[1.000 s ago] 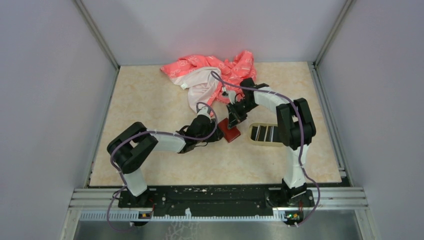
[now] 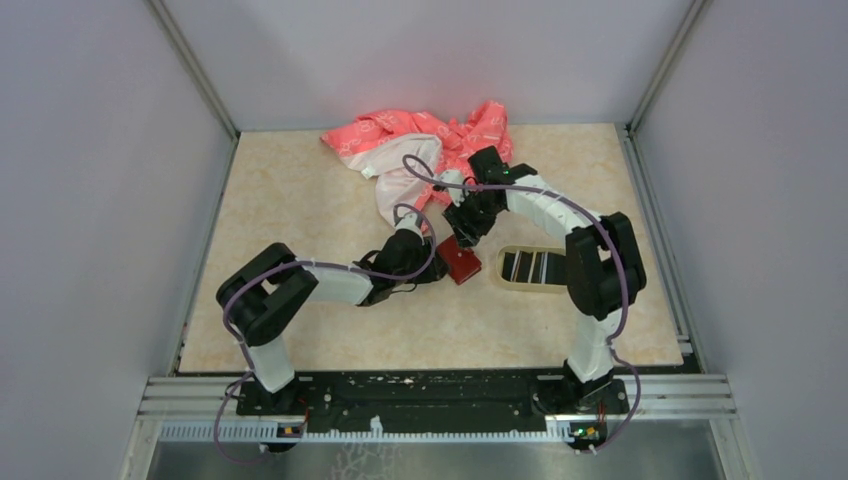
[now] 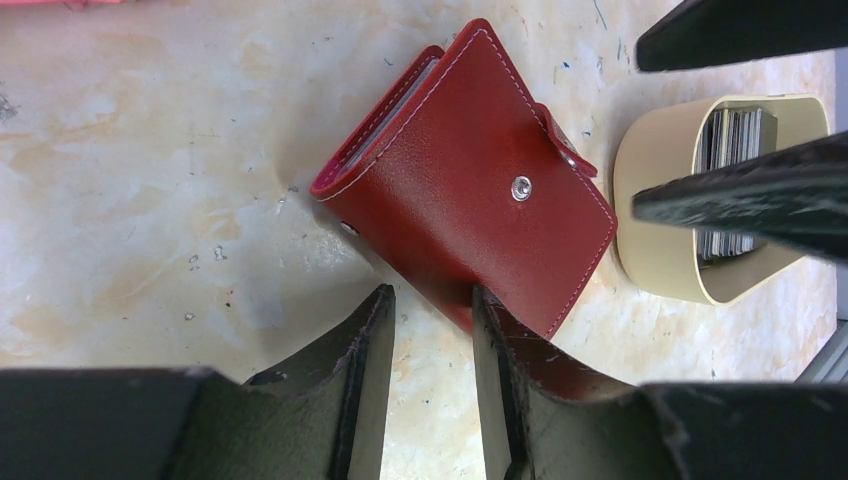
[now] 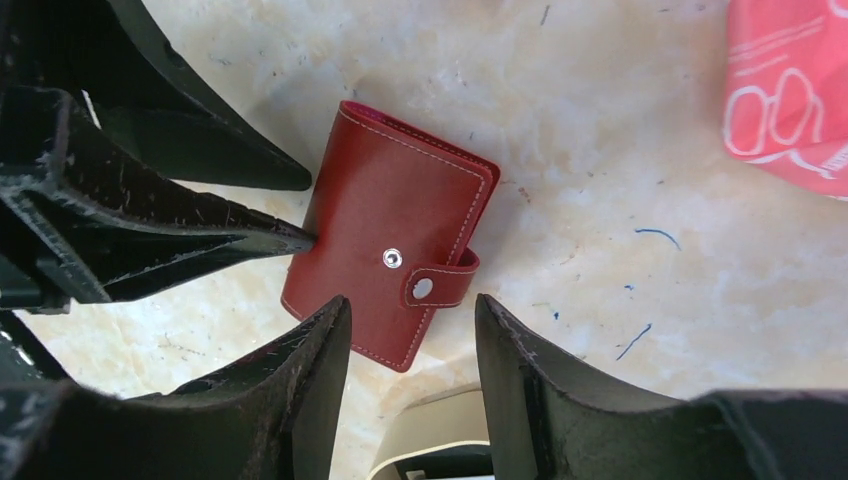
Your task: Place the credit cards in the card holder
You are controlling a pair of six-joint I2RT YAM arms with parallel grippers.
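The closed dark red leather card holder lies at the table's centre, its snap strap loose at one edge. My left gripper is partly open at the holder's lower-left edge, with one fingertip overlapping that edge in the right wrist view and the other beside it. No firm grip shows. Over the holder's far side, my right gripper stands open, its fingertips apart and nothing held. Upright cards fill part of a cream box to the right of the holder.
Behind the right gripper lies a crumpled pink and white cloth. Bare table extends left, and the front strip is clear. Both arms crowd the space around the holder.
My right gripper has shifted slightly toward the back and its fingers look more spread, while its elbow swung right. The left arm and the card holder look almost unmoved.
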